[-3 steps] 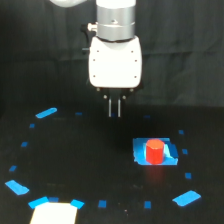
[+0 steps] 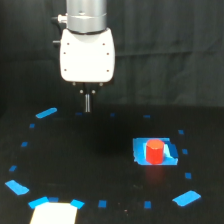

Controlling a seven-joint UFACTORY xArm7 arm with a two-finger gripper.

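Observation:
My gripper (image 2: pixel 87 108) hangs high over the left-middle of the dark table. Its two thin fingers stand close together, and nothing shows between them. Off to the right and lower in the view, a red block (image 2: pixel 154 151) sits on a light-blue square patch (image 2: pixel 138 151). A wide gap separates the gripper from that block. The red block and the patch are what stands out.
A pale cream block or box (image 2: pixel 53 214) is cut off by the bottom edge at the left. Strips of blue tape (image 2: pixel 17 187) and small blue marks (image 2: pixel 102 204) dot the black table. The middle of the table is clear.
The arm has moved left and slightly up. Its fingers, apart a second ago, are now close together. The red block and the patch have not moved.

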